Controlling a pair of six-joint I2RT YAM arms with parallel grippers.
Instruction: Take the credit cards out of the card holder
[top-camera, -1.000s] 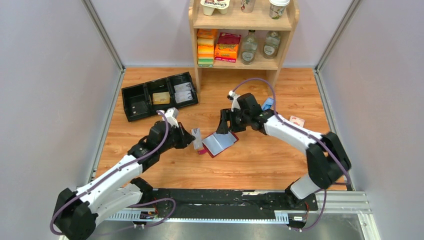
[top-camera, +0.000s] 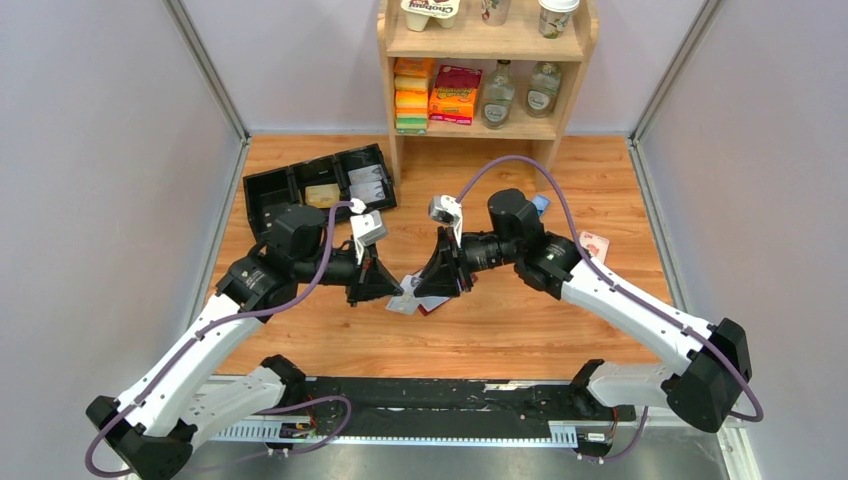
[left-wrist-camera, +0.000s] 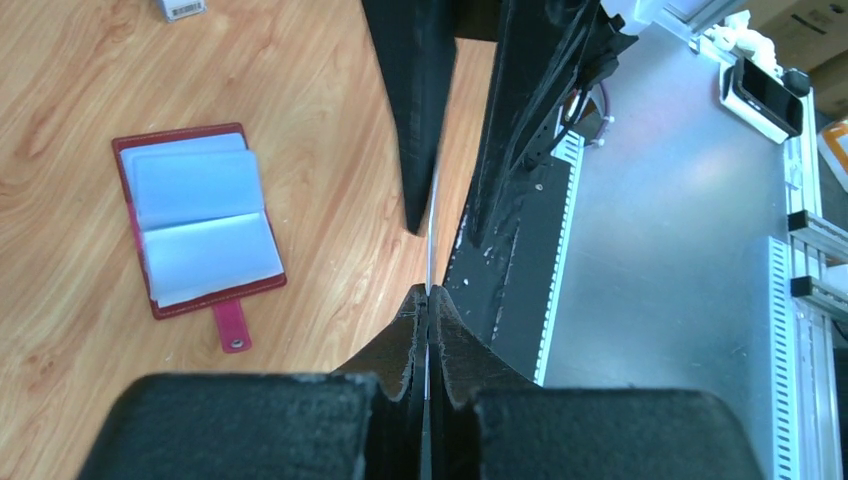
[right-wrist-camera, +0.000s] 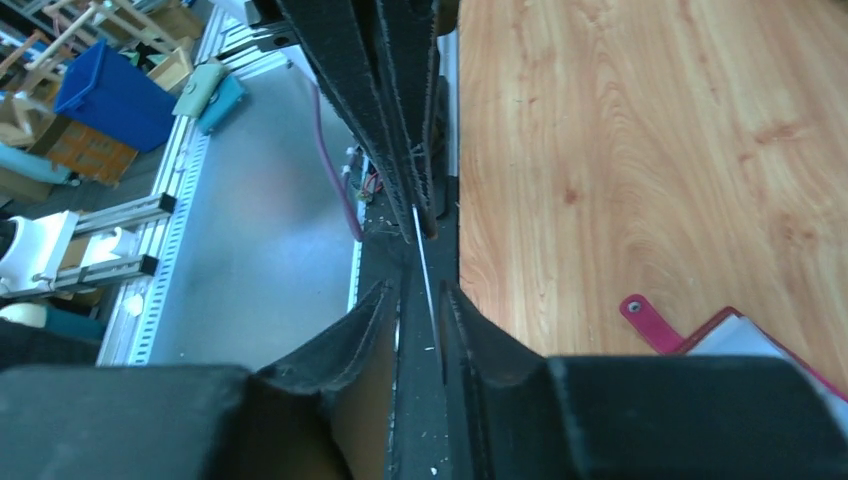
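Note:
My left gripper is shut on the edge of a thin card (top-camera: 404, 299), held upright between the two grippers above the table. My right gripper is part open around the card's other side, its fingers either side of that edge in the right wrist view. The open card holder (left-wrist-camera: 205, 260) lies on the table beneath, with pale clear sleeves, dark red border and pink strap (right-wrist-camera: 655, 328).
A black divided tray (top-camera: 268, 194) lies at the back left, a wooden shelf (top-camera: 484, 44) with bottles and packets stands at the back. Small items (top-camera: 593, 242) lie at the right. The front table is clear.
Both grippers have come closer together over the holder, with the card raised in the left one. My right gripper has moved down and left toward the card.

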